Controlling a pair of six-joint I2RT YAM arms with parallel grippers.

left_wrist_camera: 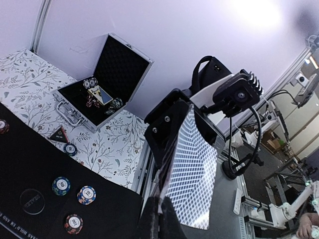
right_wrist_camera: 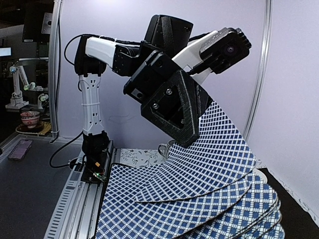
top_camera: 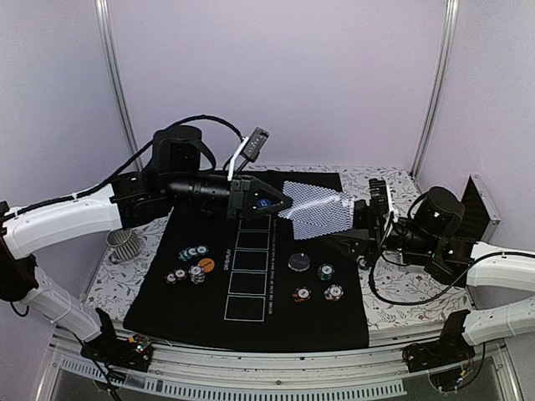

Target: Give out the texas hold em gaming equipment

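Note:
Blue-and-white patterned playing cards [top_camera: 322,213] hang above the mat between my two grippers. My right gripper [top_camera: 349,236] is shut on the cards. In the right wrist view, the fanned cards [right_wrist_camera: 209,169] cover its fingers. From the opposite side, my left gripper [top_camera: 280,202] is shut at the cards' edge. The left wrist view shows a card [left_wrist_camera: 192,172] reaching down to the left fingertips [left_wrist_camera: 167,211]; how many cards lie between them is hidden. Below, the black mat [top_camera: 192,309] carries a printed row of card outlines and a clear dealer disc [top_camera: 298,262].
Chips [top_camera: 196,274] lie in a cluster on the mat's left, with an orange disc [top_camera: 206,265]. More chips [top_camera: 333,292] lie right of centre. An open silver case with chips and a card box stands at right. A striped cup [top_camera: 124,244] is at left. The mat's front is clear.

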